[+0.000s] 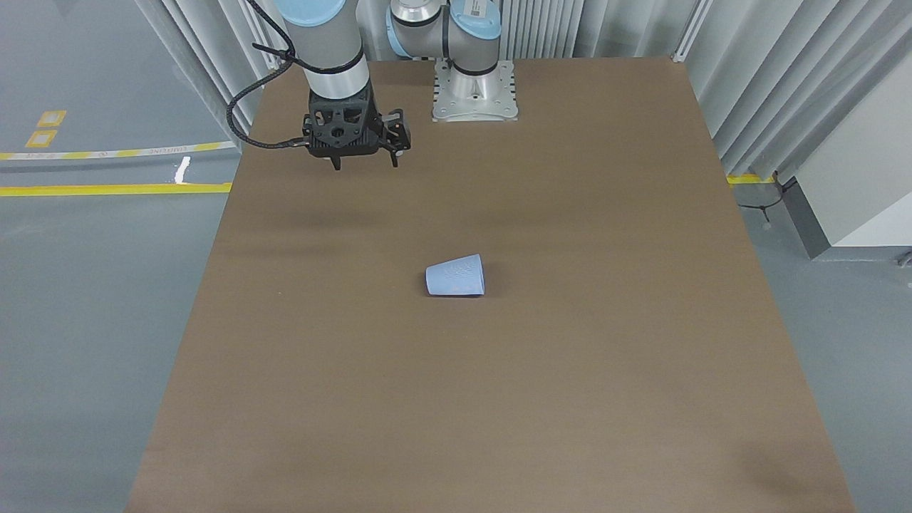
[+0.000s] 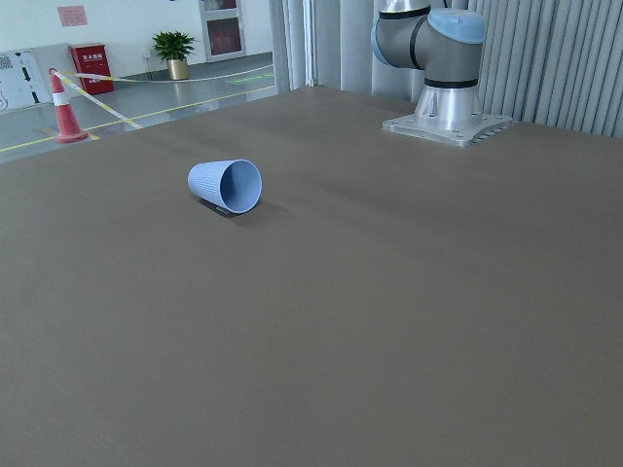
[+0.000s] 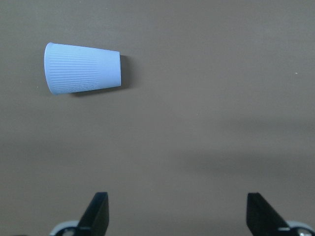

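A light blue ribbed cup (image 1: pixel 454 275) lies on its side near the middle of the brown table (image 1: pixel 496 393); its open mouth faces the viewer in the camera left view (image 2: pixel 224 185). My gripper (image 1: pixel 365 163) hangs over the back left part of the table, above and apart from the cup. In the wrist view the cup (image 3: pixel 82 69) is at the upper left, and the gripper's two fingers (image 3: pixel 96 214) stand wide open with only table between them. The gripper is out of frame in the camera left view.
The robot base plate (image 1: pixel 474 108) is fixed at the table's back edge, with pale curtains behind. The rest of the tabletop is clear. A traffic cone (image 2: pixel 68 122) and a plant stand on the floor beyond the table.
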